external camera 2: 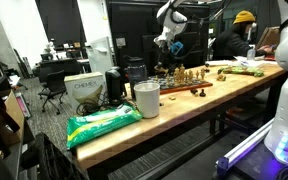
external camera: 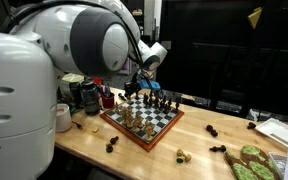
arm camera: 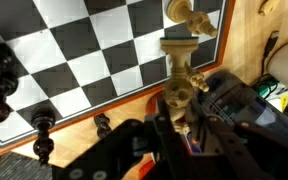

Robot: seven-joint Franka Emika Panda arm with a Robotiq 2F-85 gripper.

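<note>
A light wooden chess piece (arm camera: pixel 179 72) shows between the dark fingers of my gripper in the wrist view, and the fingers are shut on it. Its wide, flat base points away from the fingers, over the edge of the chessboard (arm camera: pixel 72 77). Other light pieces stand close by, one a pale piece (arm camera: pixel 196 22) near the upper right. Dark pieces (arm camera: pixel 44 122) line the left of that view. In exterior view 1 the board (external camera: pixel 156 117) lies on the wooden table, with light pieces (external camera: pixel 134 122) on its near side; the gripper's fingertips are hard to make out there.
Loose pieces (external camera: pixel 184 156) lie on the table right of the board. A white mug (external camera: pixel 63 118) and dark jars (external camera: pixel 90 97) stand to the left. At the right lies a green patterned board (external camera: pixel 249 165). A green bag (external camera 2: pixel 102 123) sits at the table's end.
</note>
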